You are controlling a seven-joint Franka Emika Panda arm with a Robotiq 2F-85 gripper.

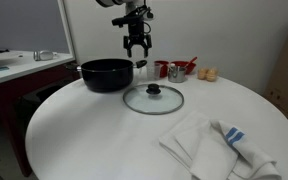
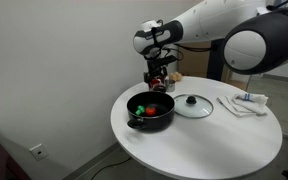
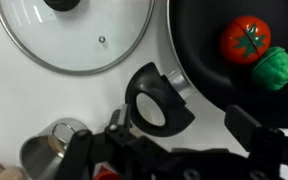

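My gripper hangs open above the far side of the round table, near the black pan. Nothing shows between its fingers in the wrist view, where the pan's looped black handle lies just beyond the gripper. A red tomato and a green vegetable-like item lie inside the pan. Beside the pan, the glass lid rests flat on the table, its black knob upward.
Red containers, a metal cup and several brownish, egg-like items stand toward the back. A white cloth with a blue stripe covers part of the near right. The front left of the table is bare.
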